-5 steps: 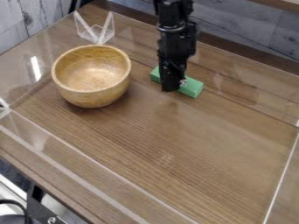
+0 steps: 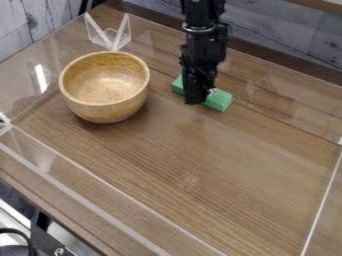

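A green block (image 2: 213,100) lies on the wooden table a little right of the middle, toward the back. My black gripper (image 2: 195,96) reaches down from the top of the view onto the block's left part, covering some of it. Its fingertips are dark and small, and I cannot see clearly whether anything is between them.
A yellow bowl (image 2: 104,105) stands to the left of the block. A clear plastic object (image 2: 111,38) is at the back left. The right and front of the table (image 2: 227,190) are clear wood.
My gripper's upper part has shifted slightly to the right. The block and bowl look about the same.
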